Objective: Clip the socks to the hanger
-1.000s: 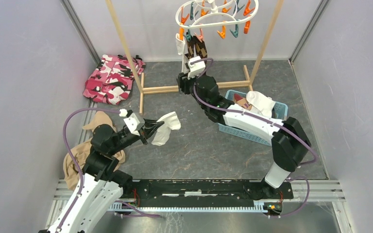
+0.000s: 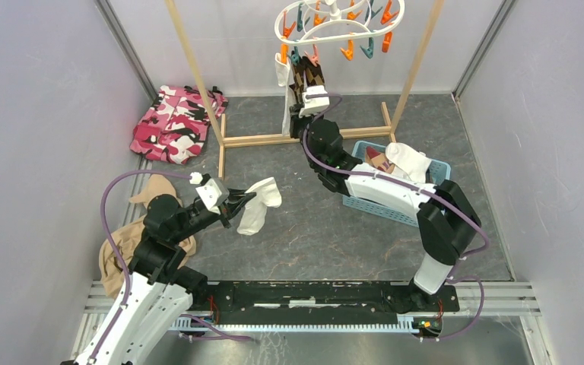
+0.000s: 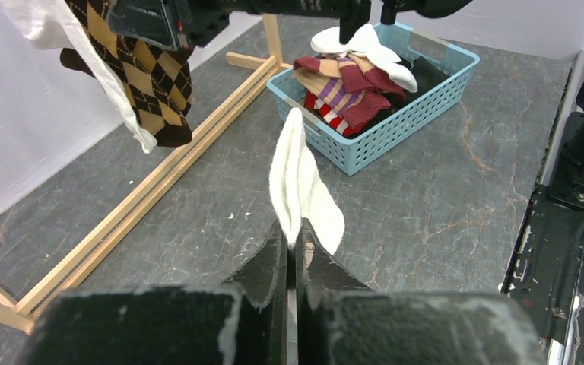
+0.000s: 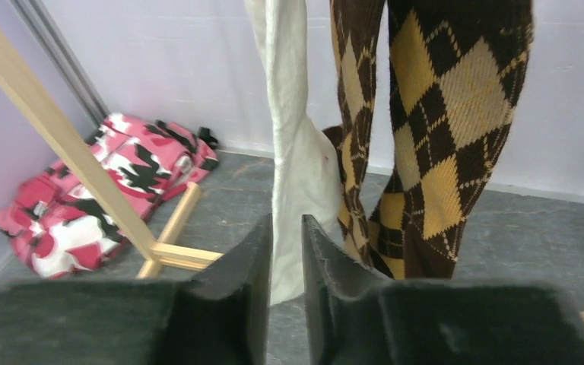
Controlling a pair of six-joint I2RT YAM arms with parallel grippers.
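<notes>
A white sock (image 3: 304,182) is pinched in my left gripper (image 2: 251,195), which is shut on it low over the open floor. The white round hanger (image 2: 327,39) carries orange, pink and teal clips. Brown argyle socks (image 4: 456,129) and another white sock (image 4: 293,129) hang from its left side. My right gripper stands partly open at the lower part of that white sock, a narrow gap between its fingers. White cloth shows in the gap; whether it lies between the fingers or behind them is unclear. In the right wrist view the clips are out of sight.
A blue basket (image 2: 384,212) with several socks stands at the right, under the right arm. A wooden frame (image 2: 258,141) crosses the floor at the back. Pink camouflage cloth (image 2: 171,125) lies at the back left, tan cloth (image 2: 118,255) at the front left.
My right gripper moved slightly right. The white sock's lower length now shows beside it. My left arm has hardly moved; its sock sways slightly.
</notes>
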